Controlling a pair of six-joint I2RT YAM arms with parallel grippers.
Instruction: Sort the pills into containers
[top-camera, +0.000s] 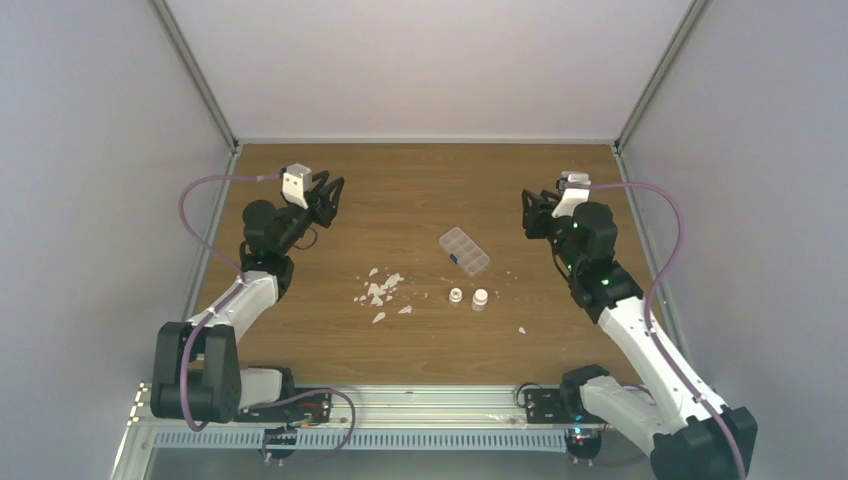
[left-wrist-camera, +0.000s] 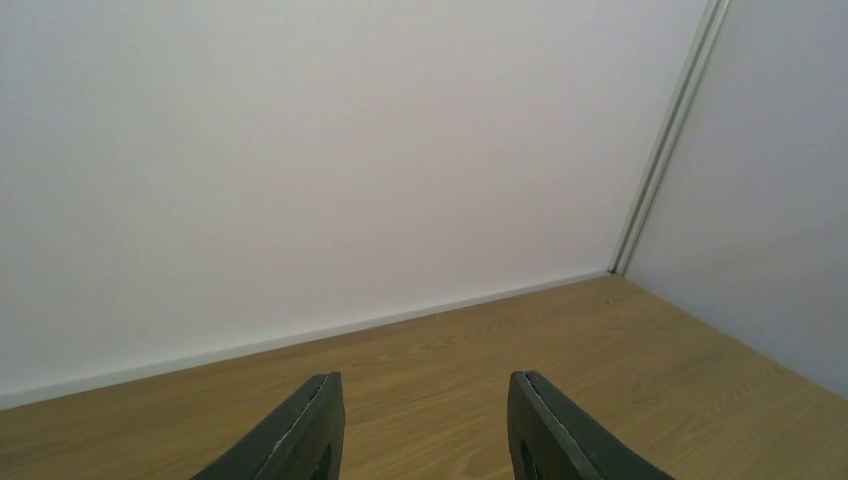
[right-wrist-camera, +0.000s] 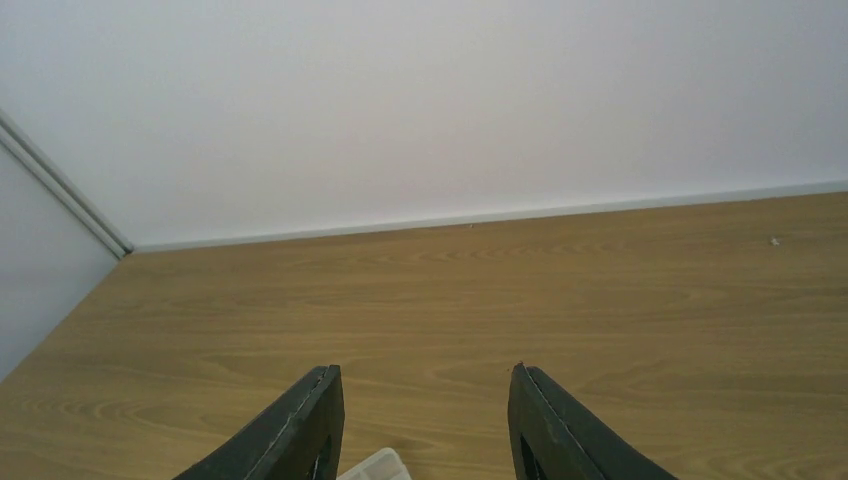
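A clear compartment box (top-camera: 464, 250) lies at an angle near the middle of the table; its corner also shows as a clear box edge (right-wrist-camera: 380, 466) low in the right wrist view. In front of it stand two small white-capped bottles, a shorter bottle (top-camera: 455, 296) and a taller bottle (top-camera: 480, 298). Pale flakes and bits (top-camera: 379, 290) lie scattered left of the bottles; whether pills are among them is too small to tell. High at the left, my left gripper is open and empty. Opposite, my right gripper is likewise open, nothing between its fingers.
One pale piece (top-camera: 522, 330) lies alone at the front right, with tiny specks near the box. The wooden table (top-camera: 430, 190) is bare across the back. White walls close it in on the far side, left and right.
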